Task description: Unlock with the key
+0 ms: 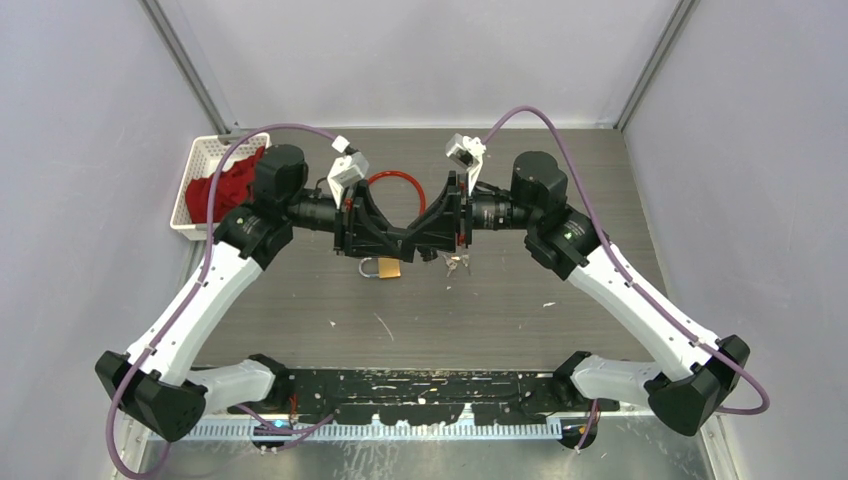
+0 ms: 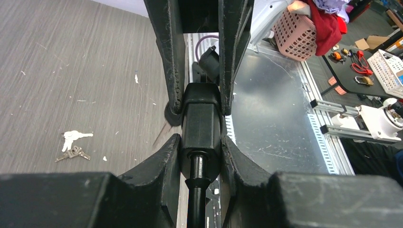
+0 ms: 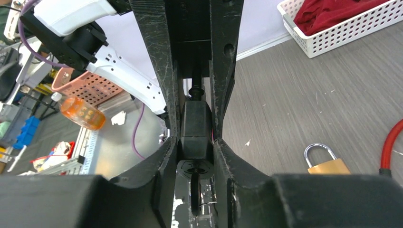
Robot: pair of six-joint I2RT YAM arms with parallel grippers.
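Observation:
A black block-shaped piece (image 2: 202, 126) hangs between my two grippers, clear of the table. It looks like the handle of a tool, with a slim rod (image 2: 197, 166) coming out toward my left wrist camera. My left gripper and my right gripper face each other and pinch it from opposite ends. In the right wrist view its near end shows a round face (image 3: 195, 167). Several keys (image 1: 456, 264) lie on the table, also visible in the left wrist view. A brass padlock (image 3: 330, 166) rests nearby.
A red cable (image 3: 393, 145) with a dark end lies on the table, partly behind my grippers in the top view. A white basket (image 3: 311, 45) with red cloth (image 3: 328, 12) stands at the back left. The front and right of the table are mostly bare.

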